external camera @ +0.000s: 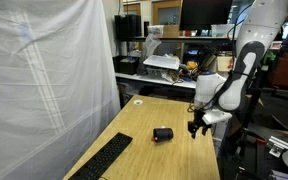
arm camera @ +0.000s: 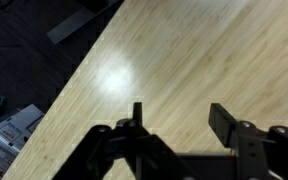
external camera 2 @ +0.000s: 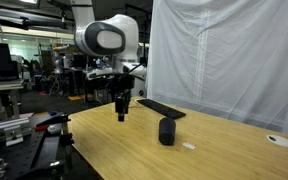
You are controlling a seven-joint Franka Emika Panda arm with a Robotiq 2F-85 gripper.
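Note:
My gripper is open in the wrist view, with only bare wooden table (arm camera: pixel 199 65) showing between its fingers. In exterior view 1 the gripper (external camera: pixel 197 130) hangs above the right part of the table. A dark cylindrical object, like a mug (external camera: pixel 163 134), lies to its left, clear of the fingers. From the other side, the same dark mug (external camera 2: pixel 167 131) appears to the right of the gripper (external camera 2: pixel 121 112). The mug is outside the wrist view.
A black keyboard (external camera: pixel 101 157) lies along the left side of the table. A small white round item (external camera: pixel 138 102) is at the far end, and a small pale piece (external camera 2: pixel 188 146) lies near the mug. Open table surrounds the gripper.

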